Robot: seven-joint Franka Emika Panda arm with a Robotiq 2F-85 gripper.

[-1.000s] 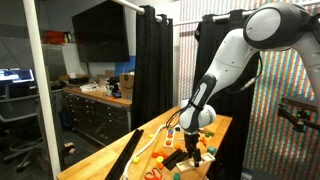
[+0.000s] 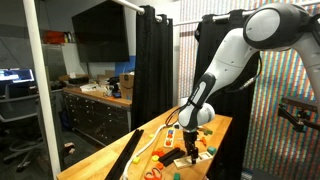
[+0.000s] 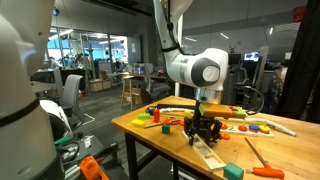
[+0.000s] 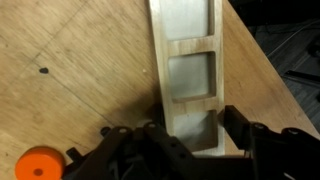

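Note:
A light wooden tray with pale, framed compartments [image 4: 190,76] runs from the top edge down the middle of the wrist view. My gripper is shut across the tray's lower end, one finger against each long side. In exterior view 2 the same tray [image 3: 205,153] slants toward the camera near the table's front edge, under my gripper [image 3: 198,142]. It looks low over the tabletop; whether it touches the wood cannot be told. From exterior view 1, the gripper [image 2: 193,157] partly covers the tray.
An orange disc [image 4: 40,163] lies left of the gripper. A teal block [image 3: 233,172] sits right of the tray, with an orange-handled tool [image 3: 266,171] beyond it. Red scissors [image 2: 153,174] and several colourful pieces crowd the table. The table's edge is close to the tray.
In exterior view 1 the arm and gripper stand almost where they were; any shift over the last second is very slight. The surrounding objects have not visibly moved.

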